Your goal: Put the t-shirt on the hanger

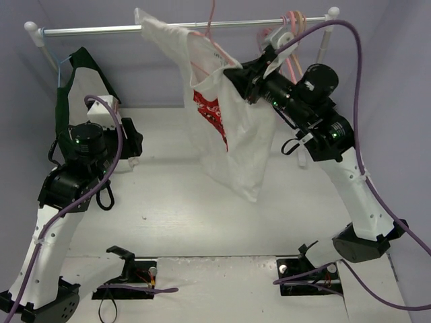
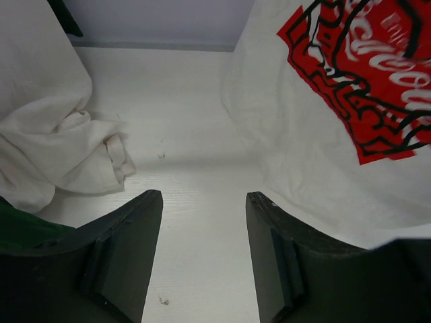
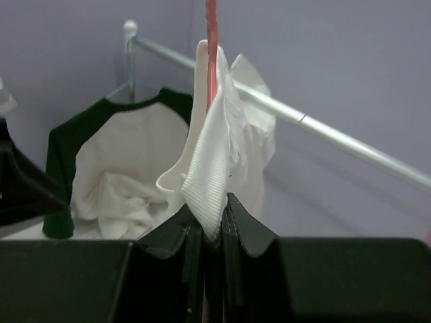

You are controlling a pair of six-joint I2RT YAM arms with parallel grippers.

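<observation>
A white t-shirt (image 1: pixel 232 134) with a red print (image 1: pixel 210 113) hangs in front of the rail, turned partly sideways. My right gripper (image 1: pixel 246 84) is shut on it; in the right wrist view the ribbed collar (image 3: pixel 207 182) is pinched between the fingers. The pink hanger (image 3: pixel 212 54) rises out of the neck opening, its hook beyond the frame's top; how its arms sit inside the shirt is hidden. My left gripper is open, left of the shirt and apart from it, with nothing between its fingers.
The metal rail (image 1: pixel 94 30) spans the back. A green and white shirt (image 1: pixel 74 94) hangs at its left end, close to my left arm. Several hangers (image 1: pixel 296 33) hang at the right end. The white table (image 1: pixel 175 229) below is clear.
</observation>
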